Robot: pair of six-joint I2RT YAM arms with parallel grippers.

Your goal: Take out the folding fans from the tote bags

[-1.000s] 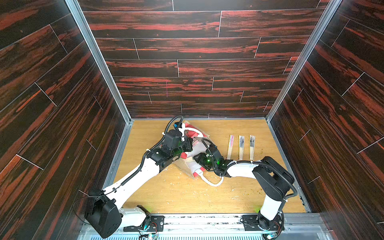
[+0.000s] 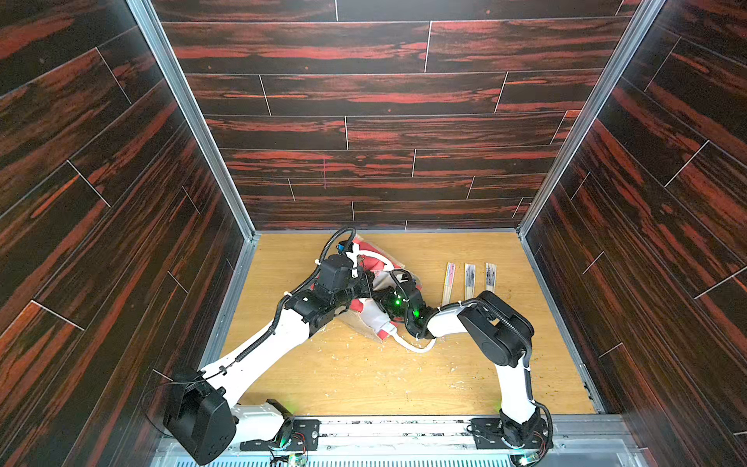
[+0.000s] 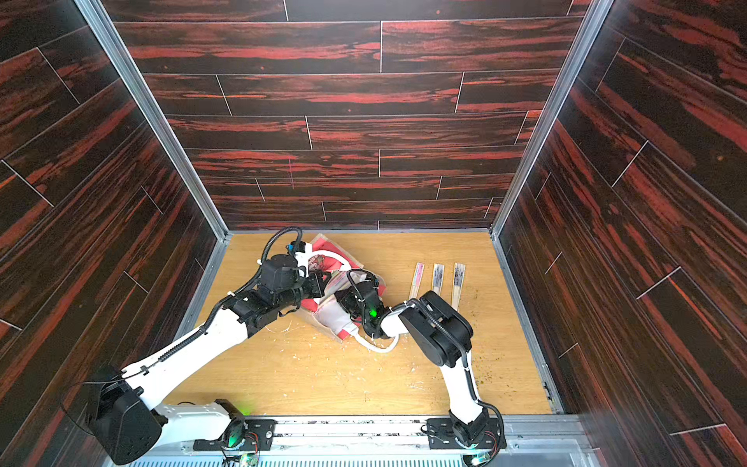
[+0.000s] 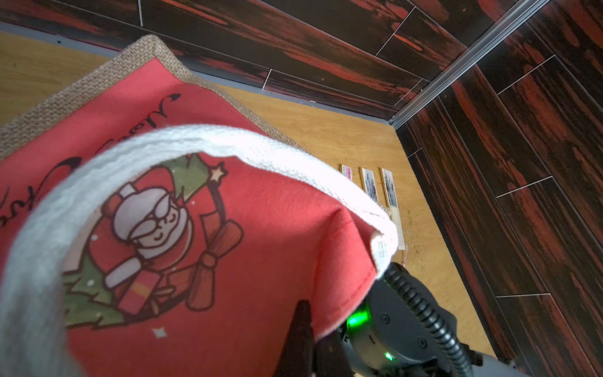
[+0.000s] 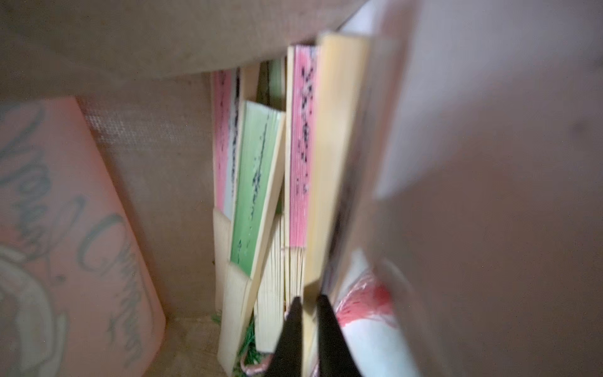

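The tote bag (image 4: 270,264), red with burlap edges, a Santa print and white rope handles, lies open under both arms. My left gripper is shut at its rim, where a red fold of cloth runs in to the fingers. Inside the bag, the right wrist view shows several folding fans standing close together: a green fan (image 5: 257,188), a pink fan (image 5: 301,144) and a pale wooden-sided fan (image 5: 336,125) nearest me. My right gripper is inside, its fingers slightly apart at the lower part of the pale fan; a firm hold cannot be made out.
Three folding fans lie in a row right of the bag: a pink-topped one (image 2: 449,281), a grey-topped one (image 2: 469,280) and a third (image 2: 490,278). My right forearm passes just in front of them. Bare wooden table (image 2: 373,381) extends across the front.
My right gripper has moved left and deeper into the bag, its arm folding in from the right. My left arm has barely moved. The three fans on the table lie unchanged.
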